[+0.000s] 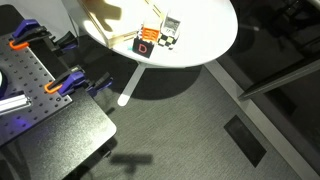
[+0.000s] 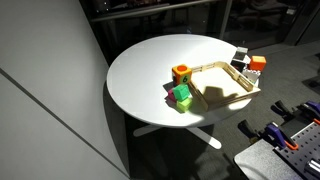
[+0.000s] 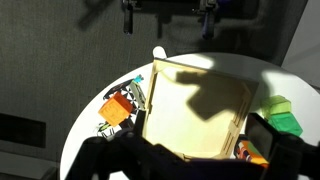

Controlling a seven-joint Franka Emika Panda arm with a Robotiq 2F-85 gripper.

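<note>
A wooden tray with a low rim lies empty on the round white table. In the wrist view my gripper is above the tray, its dark fingers wide apart at the lower left and lower right. Nothing shows between them. Left of the tray in that view is an orange block among black and white pieces. Green blocks lie on the other side, partly behind a finger. The exterior view from across the room shows the green blocks beside an orange-and-yellow block. Neither exterior view shows the gripper.
A dark perforated mounting platform with orange and blue clamps stands close to the table. The block group sits near the table edge. Much of the white tabletop is bare beyond the tray.
</note>
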